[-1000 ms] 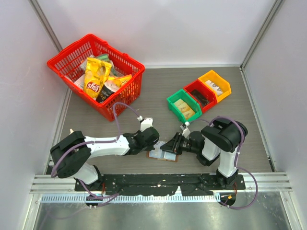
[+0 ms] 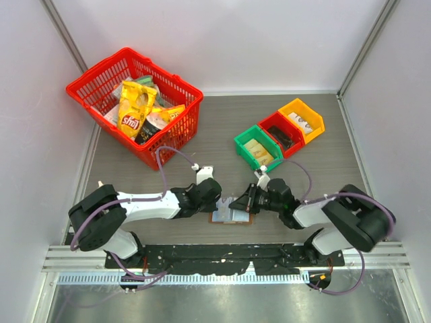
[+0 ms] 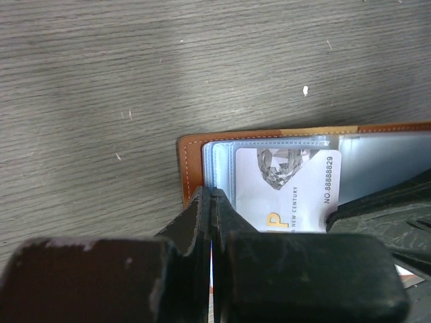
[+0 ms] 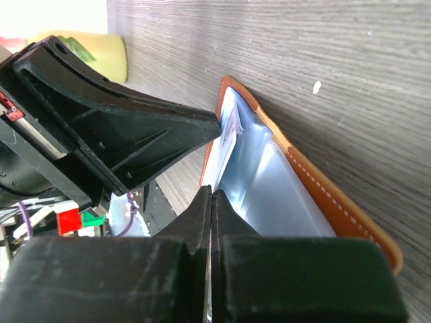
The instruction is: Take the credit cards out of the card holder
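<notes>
The brown card holder lies open at the front middle of the table, with clear sleeves inside. In the left wrist view a white card with a diamond picture shows in it. My left gripper is shut, its tips at the holder's left edge beside the sleeves. My right gripper is shut, its tips at the sleeves near the card; whether it pinches anything thin is hard to see. In the left wrist view it reaches in from the right, beside the card.
A red basket of snack bags stands back left. Green, red and yellow bins stand back right. Bare table lies between them and around the holder.
The right arm's body has swung outward to the right, and its gripper and the card holder have shifted slightly right. The left arm looks nearly still.
</notes>
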